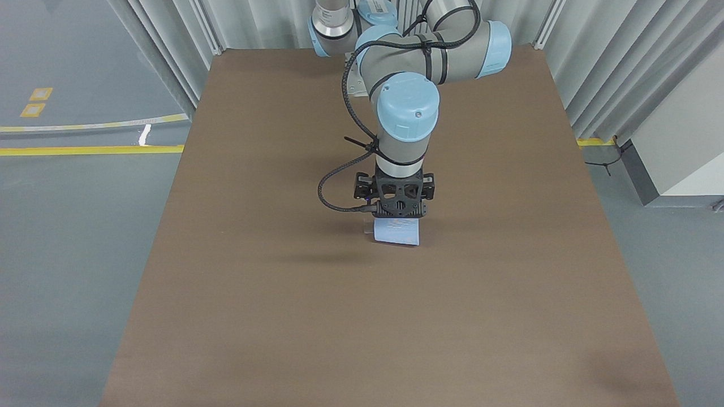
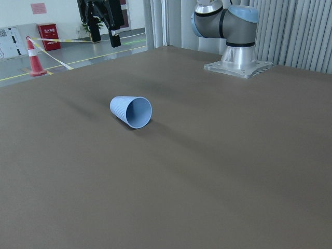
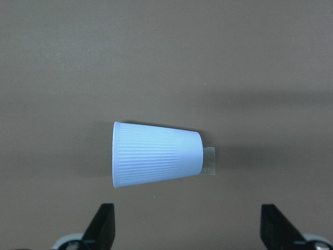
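Note:
A light blue ribbed cup [image 1: 396, 231] [image 2: 125, 110] [image 3: 156, 154] lies on its side on the brown table, its mouth toward the left camera and a small clear strip [image 3: 208, 161] at its base. The black gripper [image 2: 105, 35] hangs above the cup, open, with nothing between its fingers. In the wrist view the cup lies just beyond the fingertips; in the front view the gripper partly overlaps it.
The brown table [image 1: 380, 319] [image 2: 166, 197] is otherwise bare, with free room all round the cup. The arm's base [image 2: 238, 65] stands at the table's far edge, before grey curtains.

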